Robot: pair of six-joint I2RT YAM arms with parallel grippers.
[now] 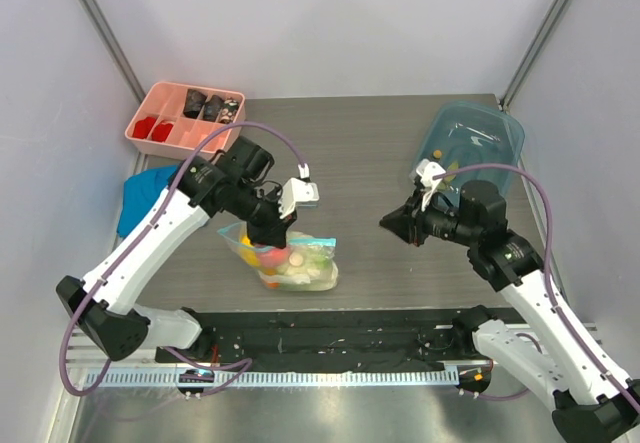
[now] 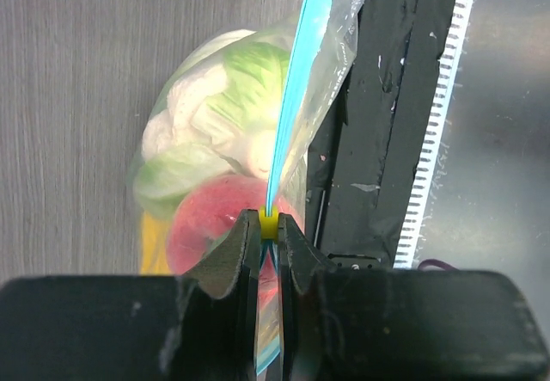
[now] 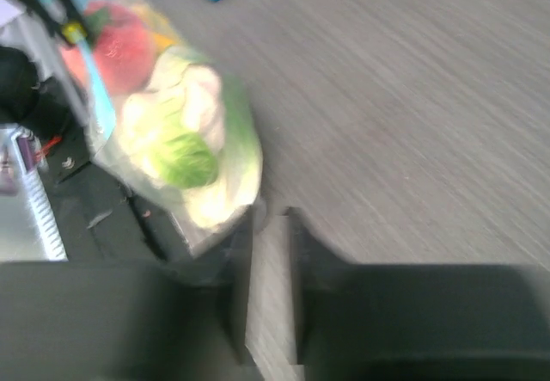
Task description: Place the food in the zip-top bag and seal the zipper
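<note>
A clear zip top bag (image 1: 307, 268) with a blue zipper holds cauliflower, lettuce, a red fruit and yellow food near the front table edge. My left gripper is shut on the yellow slider of the zipper, the blue strip running beyond it. In the top view the left arm's housing hides part of the bag. My right gripper (image 1: 388, 223) hangs right of the bag, apart from it; in the blurred right wrist view its fingers are part open with nothing seen between them.
A pink compartment box (image 1: 182, 145) with dark and red items and a blue cloth (image 1: 135, 198) lie at the left. A teal bin (image 1: 475, 128) stands back right. The middle table (image 1: 360, 163) is clear.
</note>
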